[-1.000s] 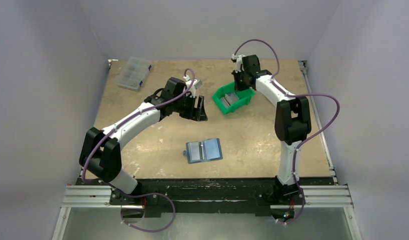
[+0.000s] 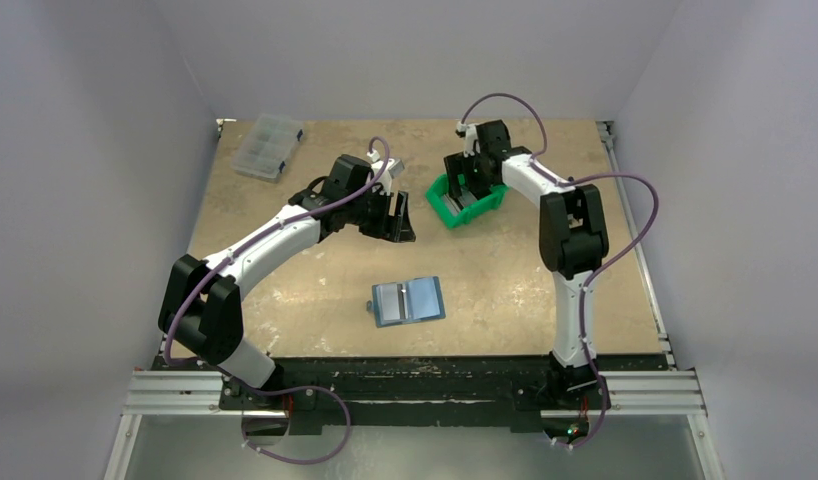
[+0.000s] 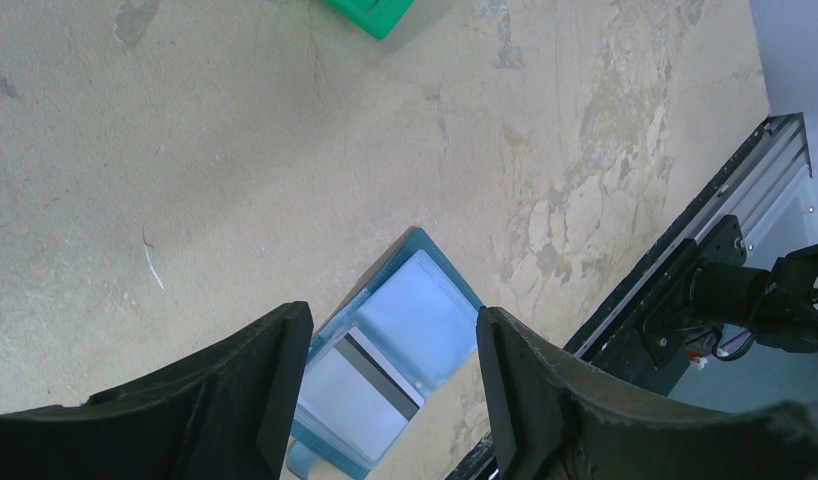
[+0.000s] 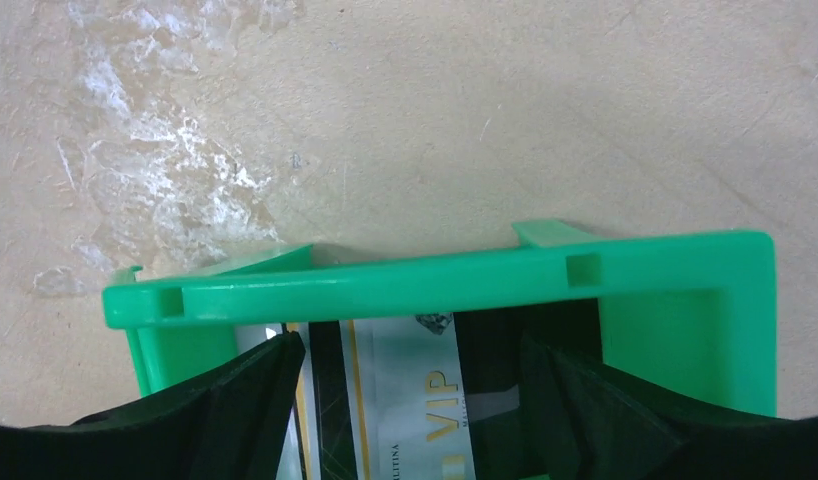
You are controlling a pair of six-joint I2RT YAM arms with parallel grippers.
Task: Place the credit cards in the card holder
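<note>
Several cards (image 4: 407,390) lie in the green basket (image 4: 385,290), one of them silver with gold "VIP" lettering, another black. Over the basket my right gripper is open, its two fingers spread wide above the cards and nothing held between them. In the top view that arm covers the basket's far part. The blue card holder (image 2: 425,318) lies unfolded on the table near its front edge, with clear pockets showing. My left gripper hangs above the table, open and empty; beyond its fingers the left wrist view shows the holder's pockets (image 3: 357,395).
A clear plastic box (image 2: 268,147) sits at the back left corner. Bare table (image 2: 315,300) surrounds the holder, and walls close off the back and both sides.
My right gripper has come nearer the cards, shifting left and toward the front over the basket, and its fingers have spread. The left arm, the basket and the holder have stayed put.
</note>
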